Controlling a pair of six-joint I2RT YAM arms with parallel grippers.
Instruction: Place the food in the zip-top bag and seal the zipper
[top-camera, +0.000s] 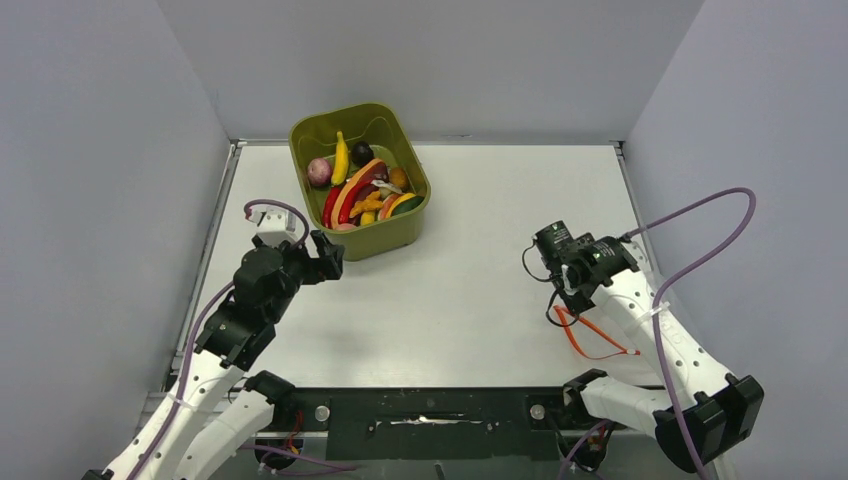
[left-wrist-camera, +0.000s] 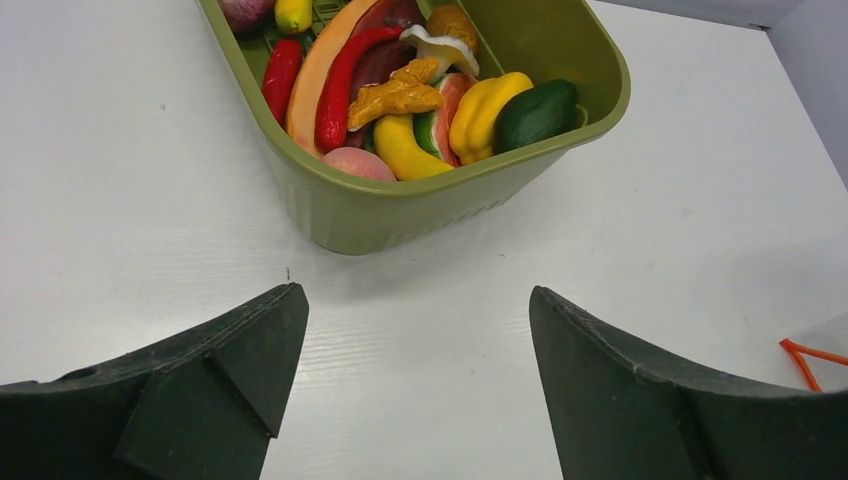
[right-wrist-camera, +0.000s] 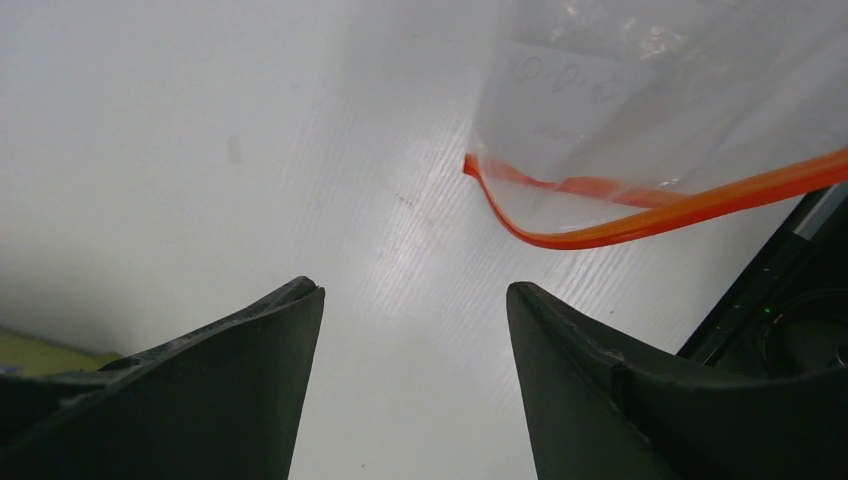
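Observation:
The green bin (top-camera: 395, 236) holds play food, including red peppers, bananas, an avocado and a peach, at the back left of the table. In front of it, my left gripper stands open and empty, the bin beyond its fingers in the left wrist view. The clear zip bag (right-wrist-camera: 640, 100) with its orange zipper (right-wrist-camera: 700, 208) lies at the front right, partly under my right arm in the top view. In the right wrist view my right gripper is open above bare table, nothing between its fingers, with the bag just beyond it.
The middle of the white table (top-camera: 450, 300) is clear. Grey walls stand at the back and on both sides, and a dark rail (top-camera: 430, 430) runs along the front edge.

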